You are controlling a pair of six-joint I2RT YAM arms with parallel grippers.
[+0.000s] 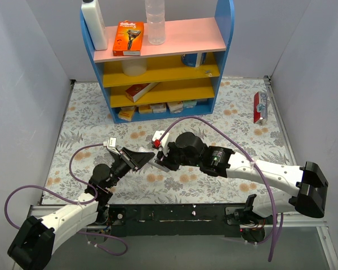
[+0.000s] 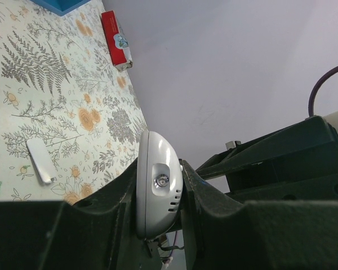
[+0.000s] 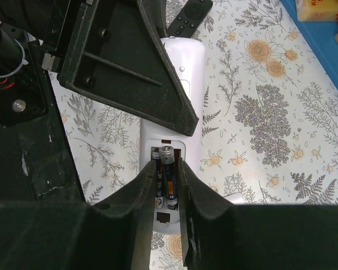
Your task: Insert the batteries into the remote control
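Note:
The white remote control is held off the table, its battery compartment facing the right wrist camera. My left gripper is shut on this remote, whose rounded end points at the left wrist camera. Two dark batteries show in the compartment: one battery at the left, partly behind a fingertip, and another battery whose silver end looks raised. My right gripper is part open right over the compartment, its fingertips to either side of the raised battery with small gaps. Whether that battery is fully seated I cannot tell.
On the table lie a small white flat piece and a black remote. A blue shelf unit stands at the back, and a red box lies at the right. Table space in front of the shelf is clear.

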